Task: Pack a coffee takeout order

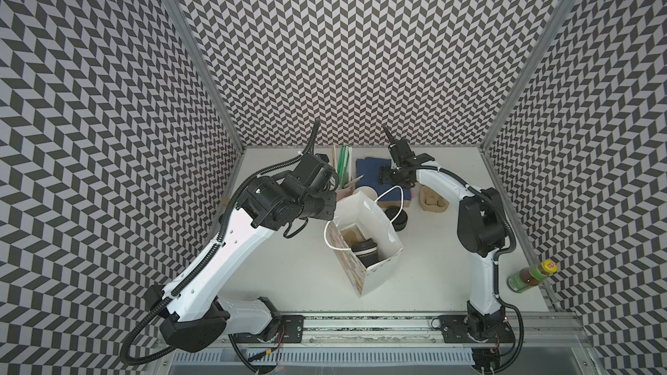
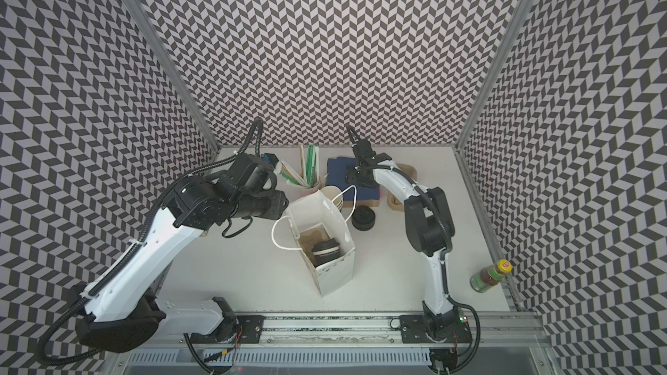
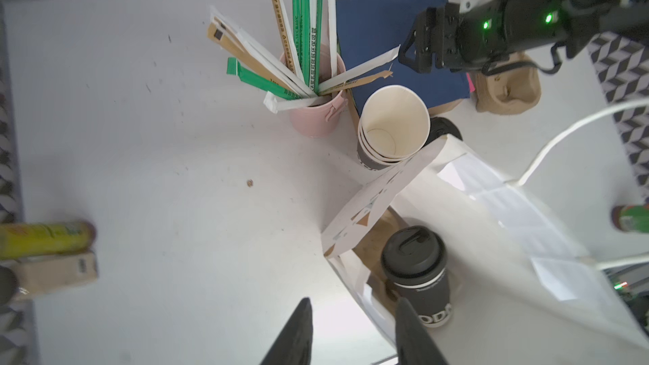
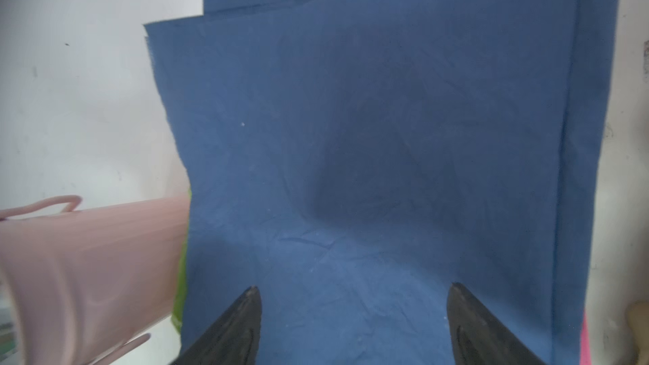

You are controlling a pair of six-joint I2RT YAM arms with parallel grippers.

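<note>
The white paper bag (image 1: pixel 383 277) stands open at mid-table, with a black-lidded coffee cup (image 3: pixel 420 271) inside beside brown cardboard. Low at the bag's left rim, my left gripper is open, its fingers apart. A small white strip shows at the frame's bottom edge between them; I cannot tell what it is. Farther back, my right gripper hovers open above the stack of dark blue napkins (image 4: pixel 378 142), nothing between its fingers. Wrapped straws and stirrers (image 3: pixel 307 33) stand in a pink cup (image 3: pixel 314 118) left of the napkins.
Stacked paper cups (image 3: pixel 395 121) and black lids (image 2: pixel 362 218) sit right behind the bag. A molded cup carrier (image 1: pixel 434 198) lies right of the napkins. A yellow-capped bottle (image 1: pixel 533 275) stands at front right. Table left of the bag is clear except for a bottle and a small tan block at the far left edge.
</note>
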